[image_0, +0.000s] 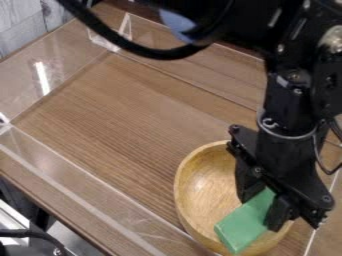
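Note:
At the lower right of the camera view my black gripper (267, 196) is shut on a green block (243, 226), which hangs tilted over a tan oval bowl (197, 185). The arm covers the right part of the bowl and the upper end of the block. Whether the block touches the bowl's floor I cannot tell.
The wooden table (120, 120) is mostly clear to the left and behind the bowl. A clear plastic item stands at the back left, near the top edge. Black cables lie at the lower left corner.

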